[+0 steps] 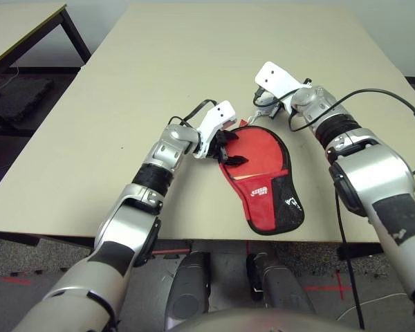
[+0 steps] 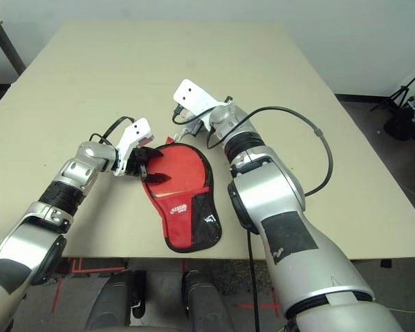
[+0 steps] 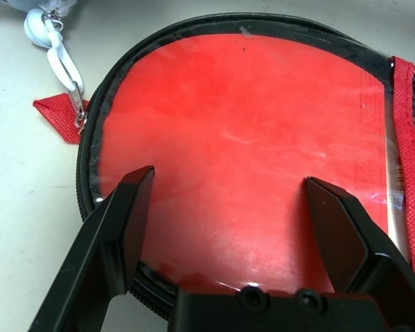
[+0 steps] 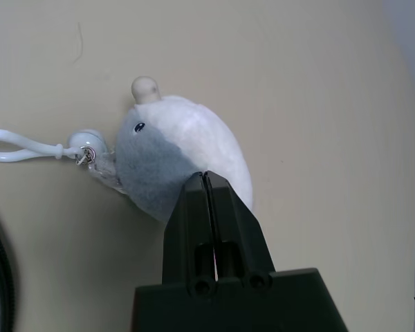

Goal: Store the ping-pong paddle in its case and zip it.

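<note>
The red and black paddle case (image 1: 263, 200) lies flat on the table, its round end away from me. Through its clear window a red surface (image 3: 242, 124) shows; I cannot tell from it how far the paddle sits inside. Over the case's left edge my left gripper stands open, nothing between its fingers. At the round end, by a red tab (image 3: 57, 117), the zipper pull (image 3: 77, 107) carries a white strap and a grey-and-white plush charm (image 4: 180, 152). My right gripper is shut above the plush, its fingertips together, nothing held between them.
The table (image 1: 180, 62) is bare beyond and to the left of the case. Its front edge runs close below the case's narrow end. A black cable (image 1: 342, 249) hangs beside the right arm.
</note>
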